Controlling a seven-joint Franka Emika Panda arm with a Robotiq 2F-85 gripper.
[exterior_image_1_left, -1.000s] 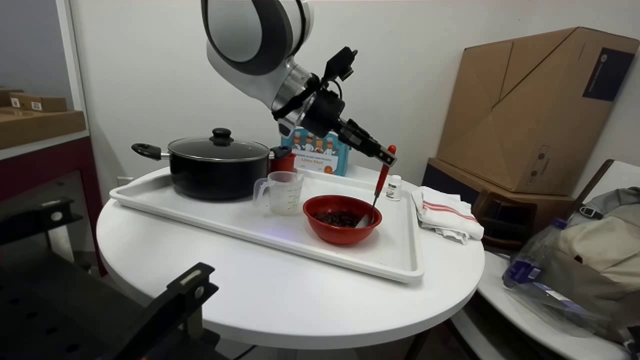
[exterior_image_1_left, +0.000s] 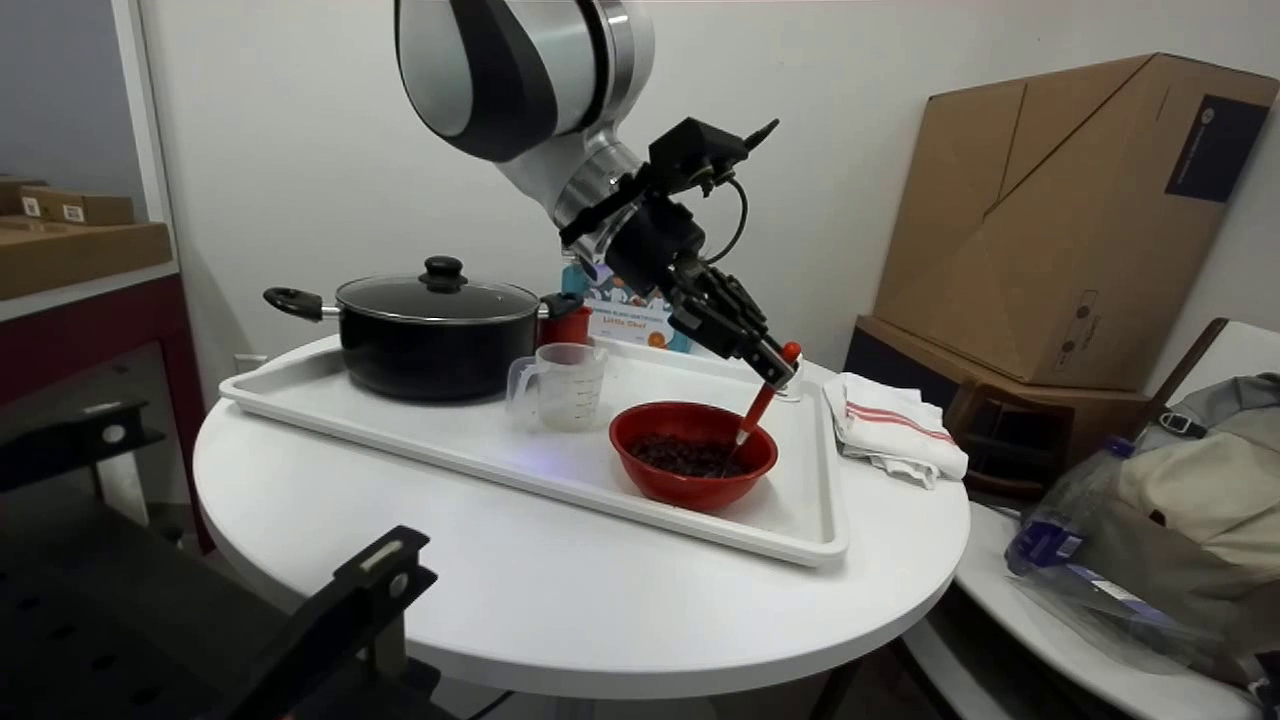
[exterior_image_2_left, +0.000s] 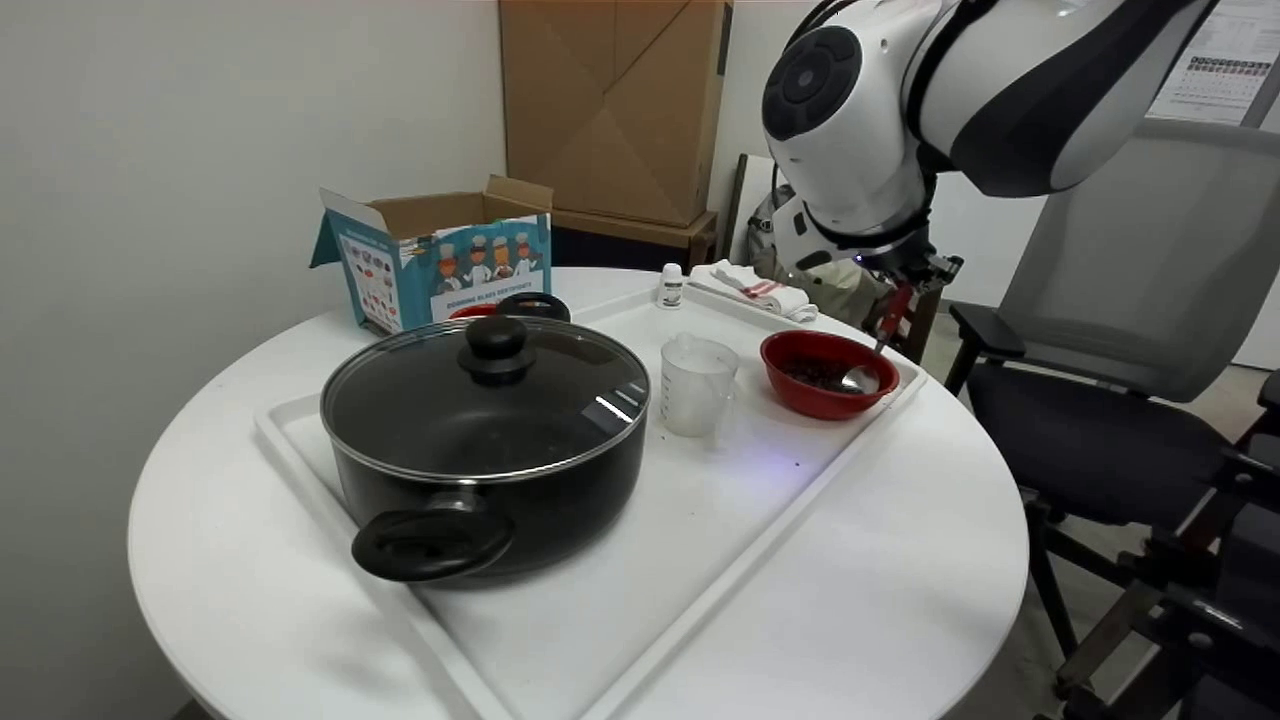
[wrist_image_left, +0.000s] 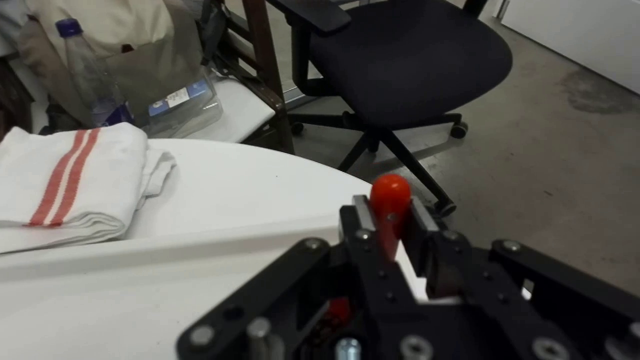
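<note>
My gripper is shut on the red handle of a spoon (exterior_image_1_left: 755, 412), whose rounded red end pokes out past the fingertips in the wrist view. The spoon slants down into a red bowl (exterior_image_1_left: 684, 478) of dark bean-like pieces (exterior_image_1_left: 686, 455). In exterior view 2 the metal spoon head (exterior_image_2_left: 860, 380) rests at the bowl's right inner side, partly among the pieces. The bowl stands on the white tray (exterior_image_1_left: 528, 472), close to its right end. In the wrist view the arm's own fingers hide most of the bowl.
A clear measuring cup (exterior_image_1_left: 566, 386) stands left of the bowl, with a lidded black pot (exterior_image_1_left: 438, 348) beyond it. A small white bottle (exterior_image_2_left: 671, 288) is at the tray's back edge, and a folded towel (exterior_image_1_left: 894, 426) lies outside the tray. The tray's front middle is clear.
My gripper has come lower and nearer the front, and the spoon tilts more. The bowl has shifted slightly toward the front right. The gripper now covers most of the white bottle.
</note>
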